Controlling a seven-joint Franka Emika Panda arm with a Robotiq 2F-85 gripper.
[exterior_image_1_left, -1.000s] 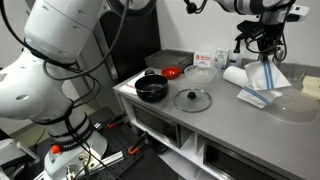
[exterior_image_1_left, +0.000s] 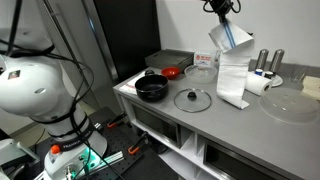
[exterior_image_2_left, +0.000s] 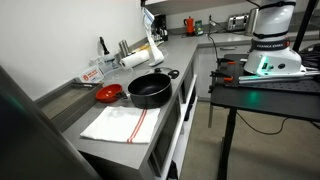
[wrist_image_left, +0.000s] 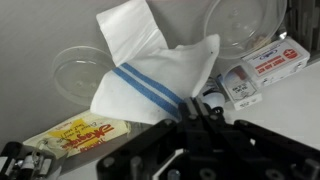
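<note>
A white cloth with blue stripes (exterior_image_1_left: 228, 38) hangs from my gripper (exterior_image_1_left: 222, 12), which is shut on one end of it. The lower part of the cloth drops in folds toward the grey counter (exterior_image_1_left: 205, 118); whether it touches cannot be told. From above, in the wrist view, the striped cloth (wrist_image_left: 150, 90) spreads out beneath my gripper, and its plain white end reaches toward the top left. In exterior view 2 the hanging cloth (exterior_image_2_left: 152, 32) shows only in part, at the top.
A black pot (exterior_image_1_left: 152, 88), a lid with a dark knob (exterior_image_1_left: 192, 100), a red bowl (exterior_image_1_left: 171, 73) and a clear bowl (exterior_image_1_left: 201, 74) stand on the counter. Another white cloth with red stripes (exterior_image_2_left: 122, 122) lies flat near the counter's end. A clear round container (exterior_image_1_left: 289, 105) sits farther right.
My gripper has moved left and upward in exterior view 1, carrying the striped cloth. The cloth, bunched lower at the right earlier, now hangs longer.
</note>
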